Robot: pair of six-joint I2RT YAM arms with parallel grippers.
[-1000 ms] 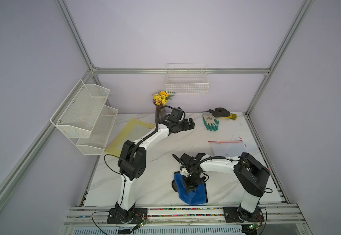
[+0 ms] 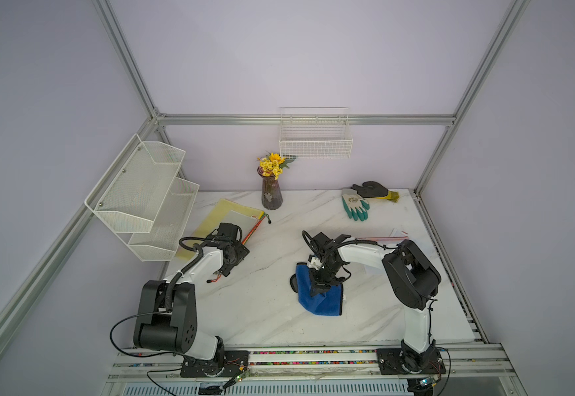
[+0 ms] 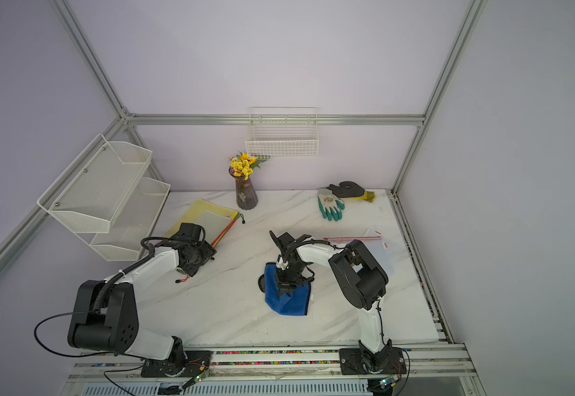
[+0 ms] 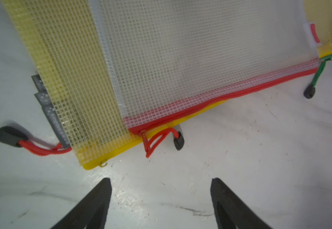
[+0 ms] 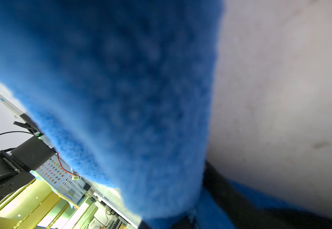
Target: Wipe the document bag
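Mesh document bags lie stacked at the left: a yellow-edged bag [image 4: 72, 76] beneath and a red-edged translucent one [image 4: 211, 49] on top. My left gripper faces their near edge, fingers [image 4: 234, 208] apart, only bare table showing between them. From above, its arm covers part of the stack. Right of centre, my right gripper [image 2: 320, 288] is shut on a blue cloth [image 2: 327, 305] with black edging, which spreads over the table. Blurred blue fabric [image 5: 162, 126] fills much of the right wrist view and hides the fingers. Another bag with a red edge [image 3: 356, 238] lies behind the right arm.
A flower vase [image 2: 271, 192] stands at the back, right of the bag stack. Work gloves [image 2: 355, 204] lie at the back right. White mesh shelves [image 2: 143, 191] hang at the left. Between the arms, the tabletop is clear.
My left arm has swung left and forward from near the vase to the stack's near edge. My right gripper has moved away from the front edge, bringing the blue cloth along.
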